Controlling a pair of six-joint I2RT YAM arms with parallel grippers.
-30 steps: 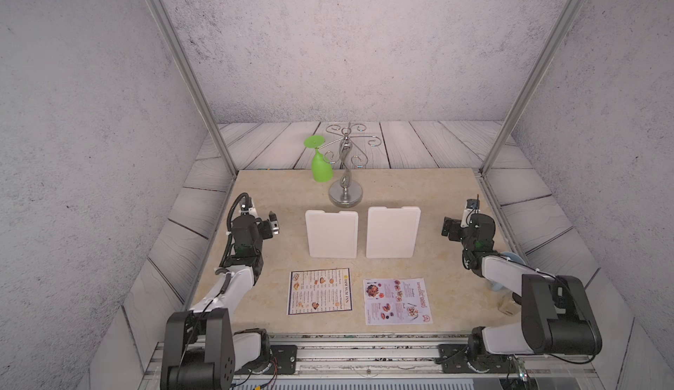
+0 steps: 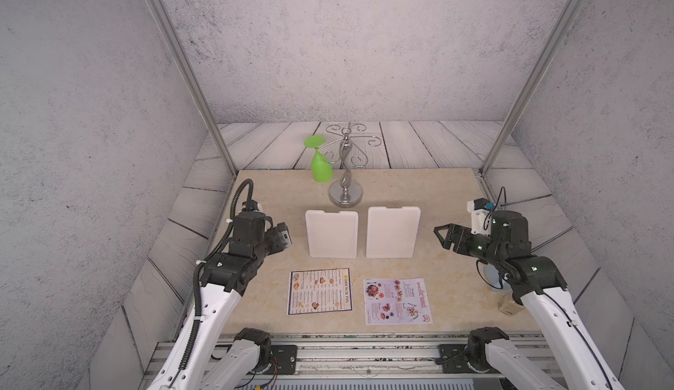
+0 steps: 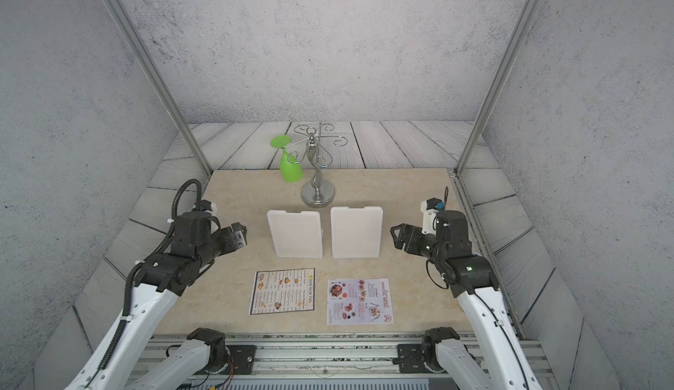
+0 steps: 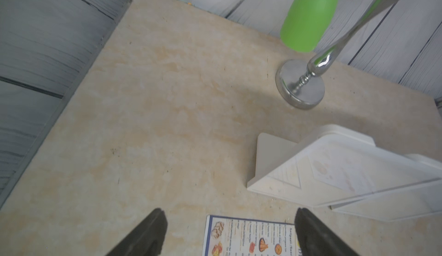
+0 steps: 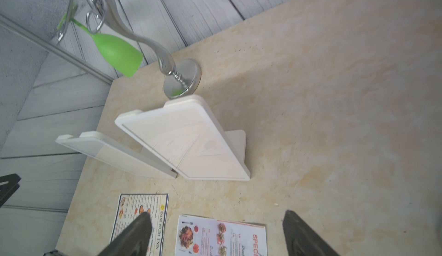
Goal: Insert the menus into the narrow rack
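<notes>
Two white menu racks stand upright side by side mid-table, left (image 2: 332, 234) and right (image 2: 392, 232). In front of them lie two printed menus flat: the bordered dim sum menu (image 2: 319, 291) and the pale pink-printed menu (image 2: 398, 301). My left gripper hangs left of the left rack, fingers apart with nothing between them; the left wrist view looks down past it toward the bordered menu. My right gripper is right of the right rack, also open and empty, with both menus below it in its wrist view.
A chrome stand (image 2: 345, 192) with an upturned green glass (image 2: 321, 169) is at the back centre. A light blue cup and a jar are mostly hidden behind the right arm. The table's sides beside the racks are fairly clear.
Both arms have moved: since about a second ago the grippers have come lower in the view and inward toward the racks and menus. The objects on the table are unchanged.
</notes>
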